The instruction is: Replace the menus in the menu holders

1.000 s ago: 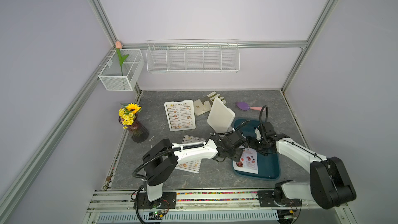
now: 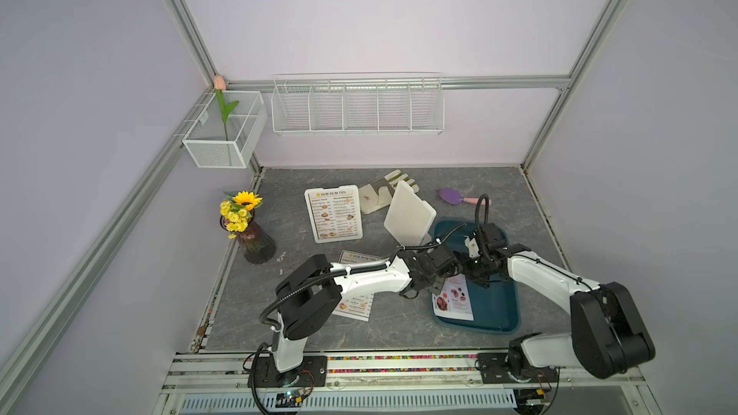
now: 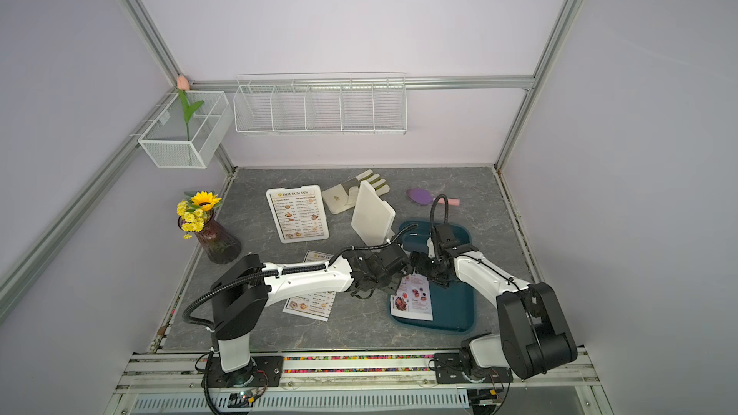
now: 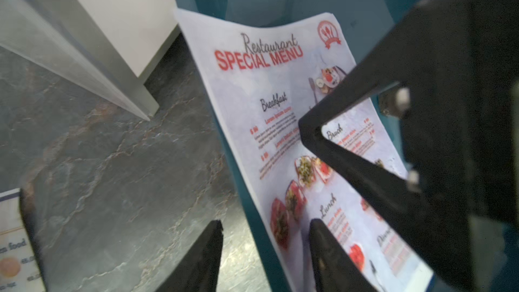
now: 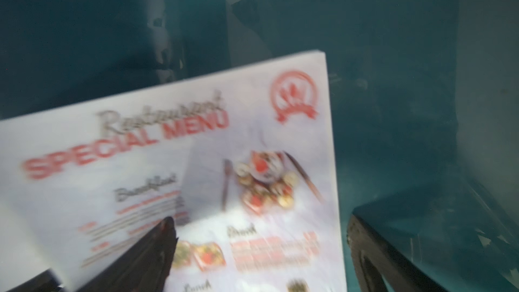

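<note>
The "Restaurant Special Menu" sheet (image 2: 453,303) lies in the blue tray (image 2: 503,315), its left side along the tray's rim and its top left corner curled up in the left wrist view. My left gripper has its fingers apart, astride the sheet's left edge and the rim. Above the sheet's upper right part, my right gripper is open. A white menu holder (image 2: 334,215) at the back left displays a Dim Sum menu. Another holder (image 2: 409,215), turned sideways, hides its face. A second Dim Sum menu (image 2: 355,307) lies flat, partly under my left arm.
A vase of yellow flowers (image 2: 256,242) stands at the left. Behind the holders lie a pale glove-like item (image 2: 376,196) and a purple brush-like tool (image 2: 450,196). The turned holder stands close to the tray's left rim. Bare counter (image 2: 246,307) shows at the front left.
My right gripper has shifted slightly left, and the sheet in the tray has slid a little left too.
</note>
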